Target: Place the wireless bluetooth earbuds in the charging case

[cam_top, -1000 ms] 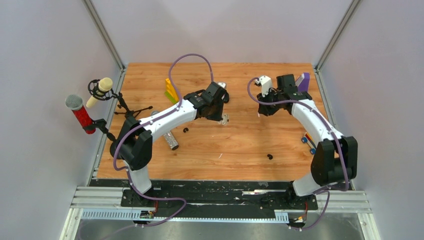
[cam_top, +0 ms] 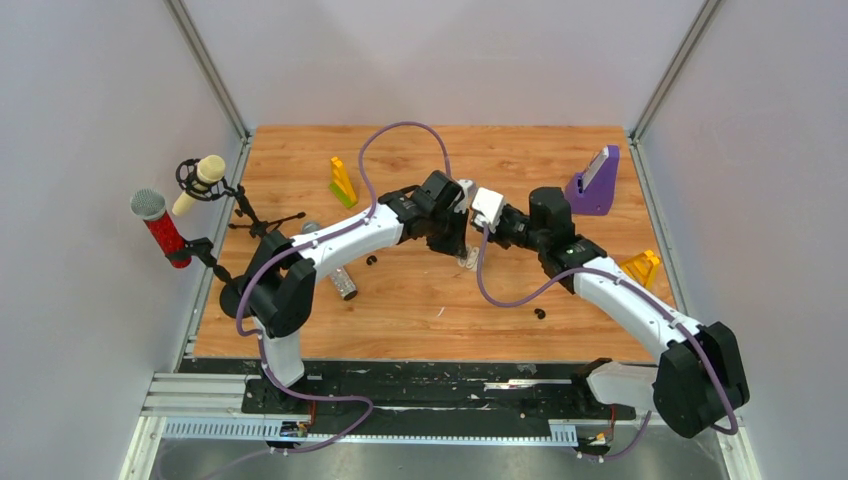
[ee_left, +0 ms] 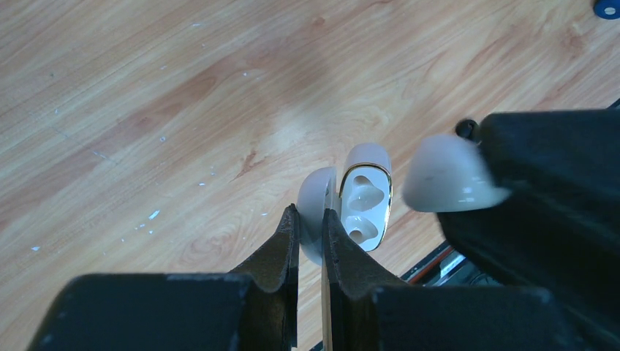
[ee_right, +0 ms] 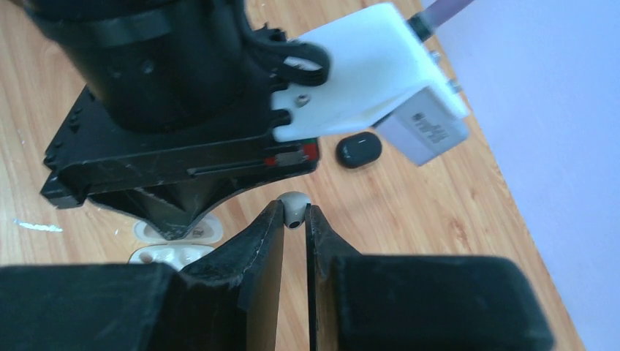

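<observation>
The open white charging case (ee_left: 363,204) is held upright by my left gripper, shut on its lid in the left wrist view; two empty-looking wells face up. My right gripper is shut on a white earbud (ee_right: 295,207), seen in the right wrist view. In the left wrist view that earbud (ee_left: 446,175), blurred, is just right of the case, in front of the right gripper's black body. In the top view the two grippers meet near the table's middle, with the case (cam_top: 466,258) below the left one.
The wooden table (cam_top: 420,320) is clear at the front. A silver cylinder (cam_top: 342,282) lies left, a purple stand (cam_top: 595,185) back right, yellow toys (cam_top: 341,180) at both sides. Small black pieces (cam_top: 540,314) lie loose. A microphone holder stands far left.
My right gripper has moved left, closing in on the left one. My left gripper has shifted slightly right with the case in it.
</observation>
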